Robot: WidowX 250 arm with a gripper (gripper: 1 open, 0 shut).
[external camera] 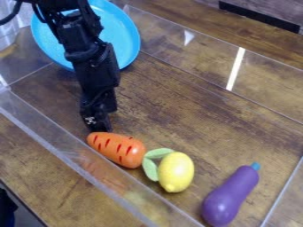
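My black gripper [97, 119] reaches down from the upper left, its tips low over the wooden surface just behind the orange toy carrot [116, 149]. Whether the fingers are open or shut is unclear. The carrot lies with its green leaves against a yellow lemon [176, 172]. A purple eggplant [231, 195] lies at the lower right.
A blue plate [116, 35] sits at the back left, partly behind the arm. A clear barrier [71, 158] runs diagonally along the near left. The centre and back right of the wooden surface [201, 97] are bare.
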